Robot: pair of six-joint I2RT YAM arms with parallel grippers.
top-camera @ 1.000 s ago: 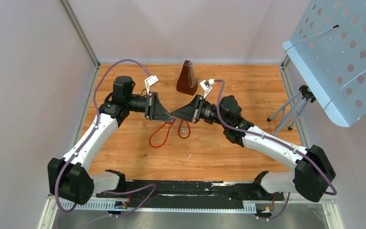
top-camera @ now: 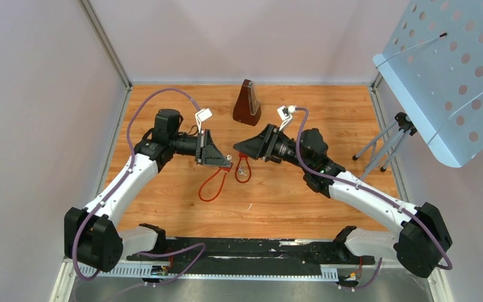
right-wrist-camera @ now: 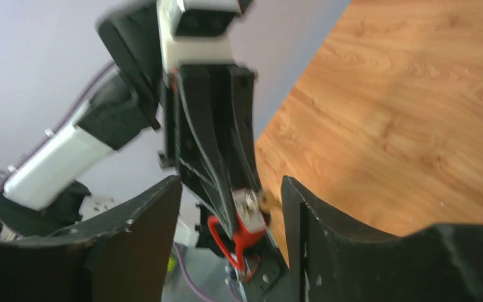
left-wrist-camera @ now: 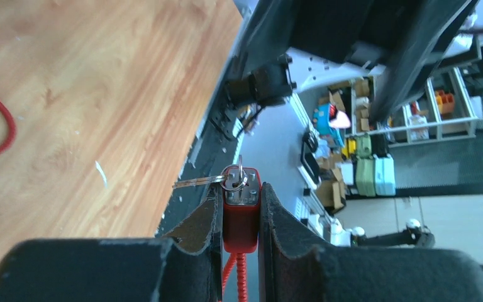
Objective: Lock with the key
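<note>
A red lock with a cable loop is pinched upright by my left gripper. The left wrist view shows its red body between the two fingers, with a key on a small ring at the metal top. Just to the right, my right gripper faces it, fingers apart and empty. From the right wrist view, the lock appears beyond and between the open right fingers, blurred. How deep the key sits cannot be told.
Another red cable loop lies on the wooden table under the right gripper, with small metal pieces inside it. A brown metronome stands behind. A perforated board on a tripod is at right. The front tabletop is mostly clear.
The right gripper, earlier touching the left one at the lock, has drawn back to the right and its fingers have spread. The left gripper has shifted slightly toward the front right with the lock.
</note>
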